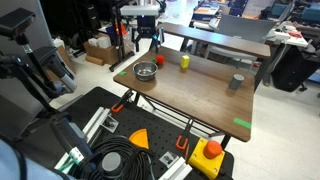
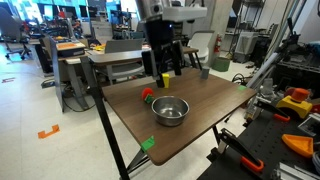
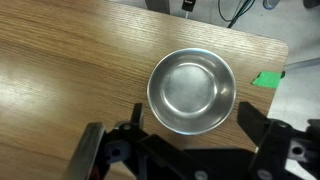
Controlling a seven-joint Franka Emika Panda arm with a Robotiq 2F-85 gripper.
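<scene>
A shiny metal bowl (image 1: 145, 71) stands upright near the left end of the wooden table; its inside looks empty in the wrist view, where the bowl (image 3: 192, 91) fills the middle. My gripper (image 1: 148, 46) hangs above it, apart from the rim. The two black fingers are spread wide, with nothing visible between them. From the second exterior side, the gripper (image 2: 171, 73) is over and behind the bowl (image 2: 170, 110). A small red object (image 1: 160, 59) lies just beyond the bowl, and a yellow object (image 1: 185, 61) stands farther along.
A grey cup (image 1: 236, 81) stands toward the table's other end. Green tape (image 3: 267, 79) marks the table near the bowl. Bare wood (image 1: 195, 92) leaves wide free room in the middle. A second table (image 1: 232, 43) stands behind.
</scene>
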